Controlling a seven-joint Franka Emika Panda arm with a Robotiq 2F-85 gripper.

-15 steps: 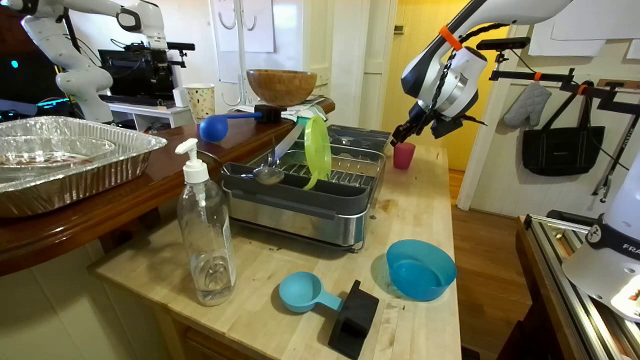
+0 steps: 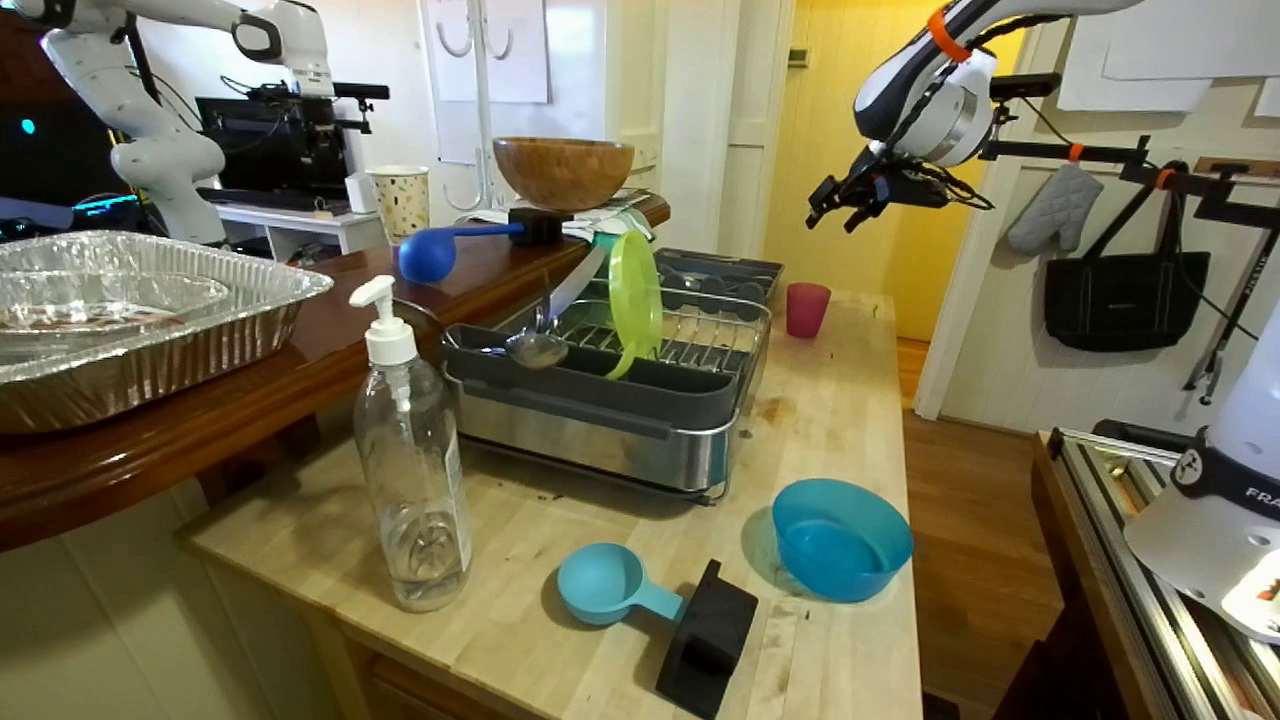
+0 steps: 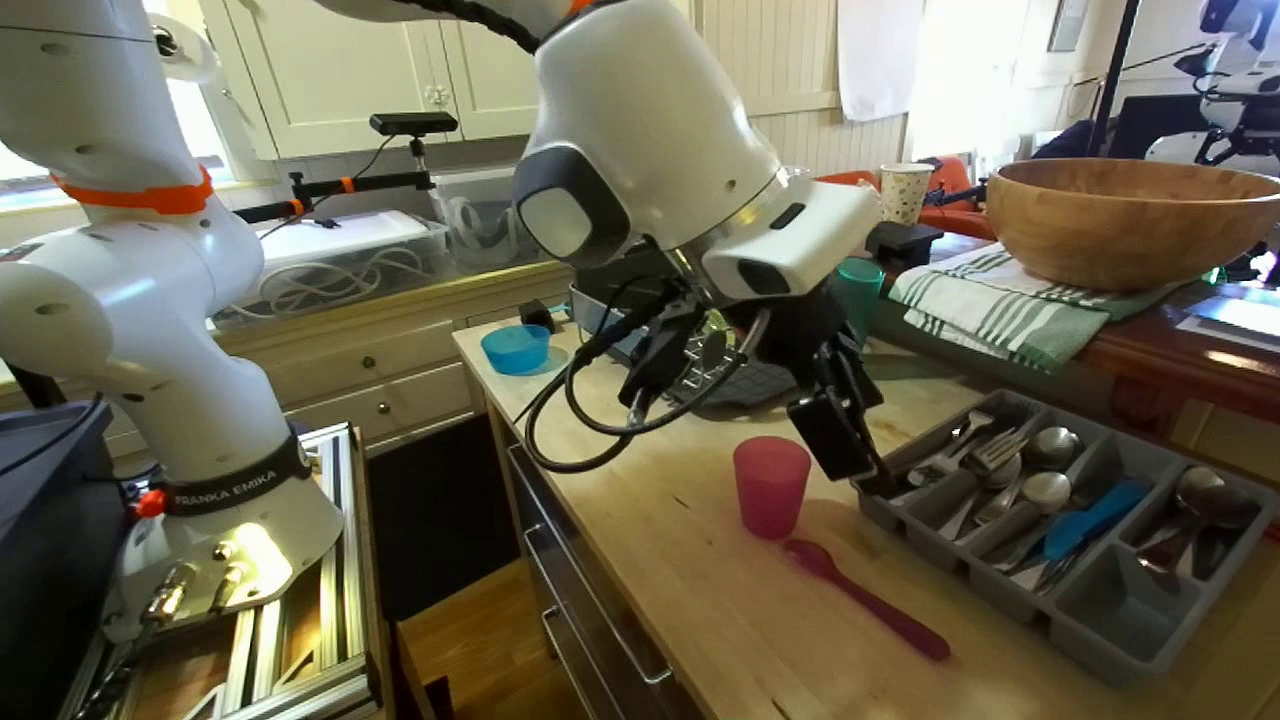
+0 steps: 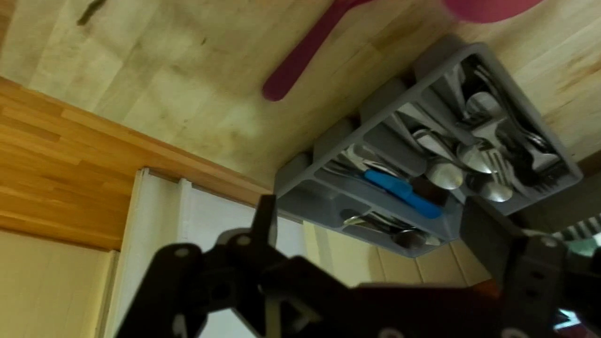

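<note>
My gripper (image 2: 836,218) hangs in the air above the far part of the counter, open, its fingers wide apart with nothing between them in the wrist view. Below it in exterior view 2, a pink cup (image 3: 771,486) stands upright on the wood, apart from the fingers. A dark pink spoon (image 3: 870,600) lies beside the cup. To the right is a grey cutlery tray (image 3: 1110,654) with metal forks and spoons and a blue-handled utensil (image 3: 1089,523). The wrist view shows this tray (image 4: 290,174) beyond the fingertips, and the spoon's handle (image 4: 301,59) up from it.
A dish rack (image 2: 588,414) with a green plate (image 2: 633,300) occupies the counter's middle. Nearer stand a clear pump bottle (image 2: 414,504), a blue bowl (image 2: 840,540) and a light-blue scoop (image 2: 603,584). A wooden bowl (image 3: 1128,222) sits on the raised ledge. Bare counter surrounds the spoon.
My gripper has lifted and shifted rightward in exterior view 1, away from just above the pink cup, and its wrist has tilted. The cup and the nearer counter objects stand where they were.
</note>
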